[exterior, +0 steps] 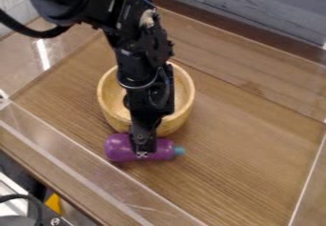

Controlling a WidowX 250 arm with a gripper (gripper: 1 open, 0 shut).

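Observation:
My black gripper (pixel 144 144) points straight down from the arm, its fingertips at a purple bottle (pixel 124 148) with a teal tip that lies on its side on the wooden table. Whether the fingers are closed around the bottle I cannot tell. A tan bowl (pixel 181 98) stands just behind the bottle, partly hidden by the arm.
The wooden table (pixel 249 144) is clear to the right. A pale wall runs along the back. Dark cables and a small yellow object lie beyond the table's edge at the lower left.

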